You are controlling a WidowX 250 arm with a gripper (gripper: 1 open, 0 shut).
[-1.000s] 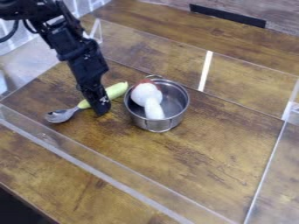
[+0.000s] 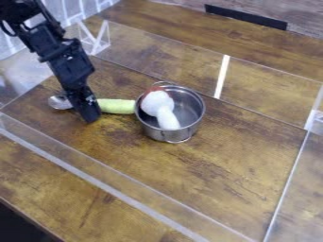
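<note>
The black gripper (image 2: 89, 111) is low over the wooden table at the left, beside a pale green elongated object (image 2: 117, 106) that points toward the pot. A silver spoon (image 2: 59, 101) shows just left of the fingers, its handle mostly hidden behind them. The gripper looks shut; whether anything thin is between the fingertips cannot be seen. A steel pot (image 2: 188, 124) holds a white object (image 2: 161, 109) with a red part at its top, right of the green object.
A clear-walled enclosure surrounds the work area on the wooden table (image 2: 240, 165). The table is bare to the right of the pot and in front of it.
The gripper has moved left. The spoon has shifted up from its lower-left spot, and the green object has swung from diagonal to nearly horizontal. The pot looks unmoved.
</note>
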